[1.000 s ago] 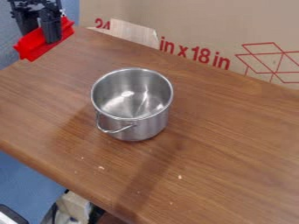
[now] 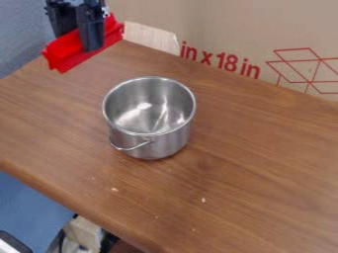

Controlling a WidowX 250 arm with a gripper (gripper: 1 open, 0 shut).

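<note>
A red object (image 2: 65,55), apparently a block or box, is held up at the upper left by my dark gripper (image 2: 86,38), whose fingers hang down over it. A steel pot (image 2: 149,128) with a wire handle on its front left sits on the wooden table (image 2: 251,188), below and right of the gripper. The red object is partly hidden by the fingers.
A cardboard panel (image 2: 251,30) with red print stands along the back, with a small white piece (image 2: 152,38) before it. The right and front of the table are clear. The table's left edge drops to a blue surface (image 2: 34,212).
My gripper and the red object have moved right, from the far upper left toward the area above and left of the pot. The pot has stayed where it was.
</note>
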